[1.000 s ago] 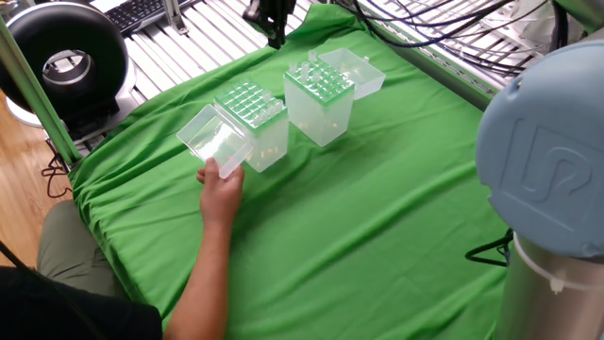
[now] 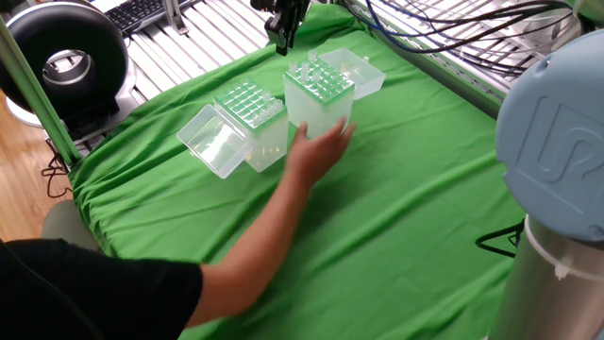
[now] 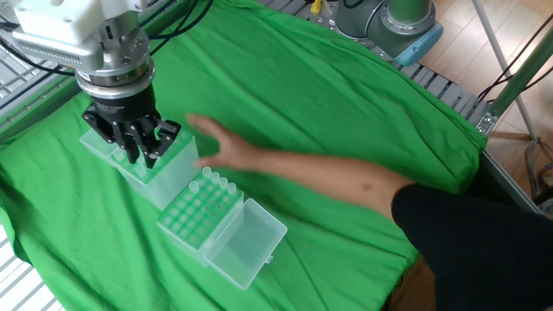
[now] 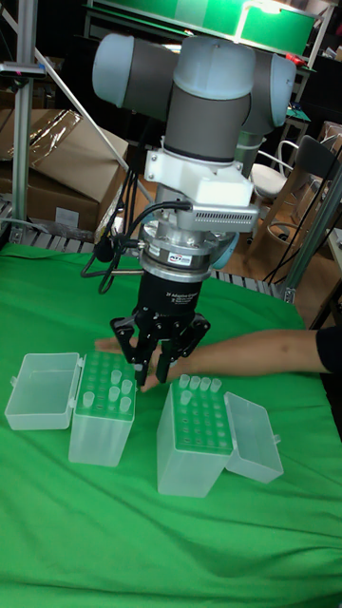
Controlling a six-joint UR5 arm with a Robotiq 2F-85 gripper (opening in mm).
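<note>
Two frosted tube boxes with green racks stand upright on the green cloth, their clear lids folded open. One, the near-arm box (image 2: pixel 319 104), has several clear tubes (image 4: pixel 114 390) upright in its rack. The other box (image 2: pixel 267 142) holds several tubes (image 3: pixel 223 183) too, mostly along one edge. My black gripper (image 4: pixel 151 373) hangs above and beside the near-arm box, pointing down. A gap with nothing held shows between its fingers (image 4: pixel 168 367). In exterior view 2 it covers part of that box's rack. A person's hand (image 2: pixel 316 156) is at the near-arm box's side; whether it touches is unclear.
The person's forearm (image 3: pixel 328 177) reaches across the cloth. Open lids (image 2: pixel 215 142) stick out from the outer sides of both boxes. Cables (image 2: pixel 444 38) run along the table's far edge. Much of the green cloth (image 2: pixel 396 208) is clear.
The person's hand has left the lid of the box on the left and moved right to the near-arm box. My gripper has shifted slightly right in exterior view 1. Both boxes stay put.
</note>
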